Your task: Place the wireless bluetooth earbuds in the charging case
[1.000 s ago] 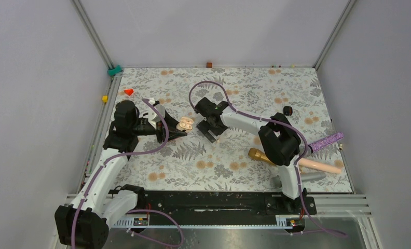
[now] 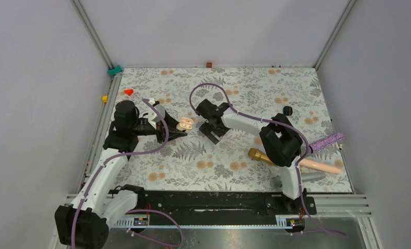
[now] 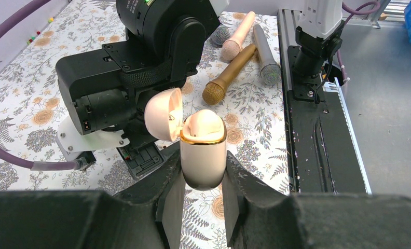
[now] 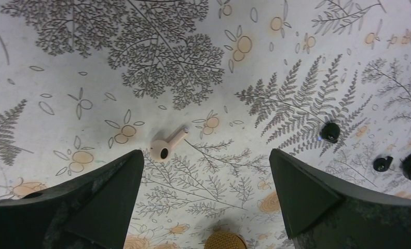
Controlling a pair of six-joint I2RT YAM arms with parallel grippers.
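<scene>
My left gripper is shut on the pale pink charging case (image 3: 203, 161), held upright with its lid (image 3: 161, 116) open; in the top view the case (image 2: 186, 124) is left of centre. My right gripper is open and points down over a pale pink earbud (image 4: 163, 148) lying on the tablecloth, with nothing between its fingers. In the top view this earbud is mostly hidden by the right arm.
Microphones in gold (image 2: 258, 155), pink (image 2: 320, 166), silver (image 2: 310, 176) and purple (image 2: 325, 141) lie at the right. A small black object (image 2: 287, 110) sits right of centre. The back of the table is largely clear.
The right arm has shifted slightly toward the front of the table. The left arm and the held case have not visibly moved.
</scene>
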